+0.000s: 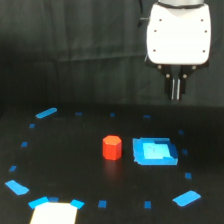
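Observation:
A red-orange block (112,148) with a faceted outline stands on the black table, left of the tray. The shallow blue tray (142,159) lies just right of it, its floor a lighter blue with a pale patch. High above and behind the tray, at the upper right, hangs my gripper (175,92), pointing down below the white arm. Its fingers are drawn close together, and nothing shows between them. It is well clear of both block and tray.
Blue tape pieces and small blue squares mark the black table (75,155). A pale object (54,214) is cut off by the bottom edge at the left. Around the block the surface is clear.

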